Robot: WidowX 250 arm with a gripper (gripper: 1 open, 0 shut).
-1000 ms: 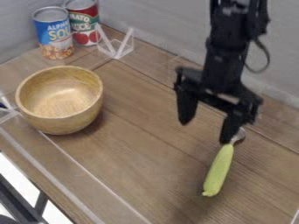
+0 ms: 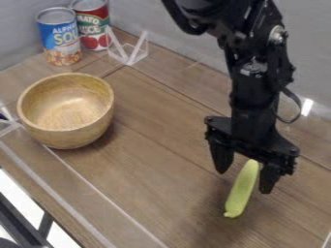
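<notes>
A pale green, elongated vegetable-like object (image 2: 239,194) lies on the wooden table at the lower right. My black gripper (image 2: 245,169) is low over its upper end, open, with one finger on each side. Whether either finger touches the object I cannot tell.
A wooden bowl (image 2: 65,128) sits on the left of the table. Two cans, a blue one (image 2: 60,39) and a red one (image 2: 93,24), stand in the back left corner. The middle of the table is clear. A pale wall runs along the back.
My gripper has moved downward over the green object, now covering more of its upper end. The object, bowl and cans have not visibly moved.
</notes>
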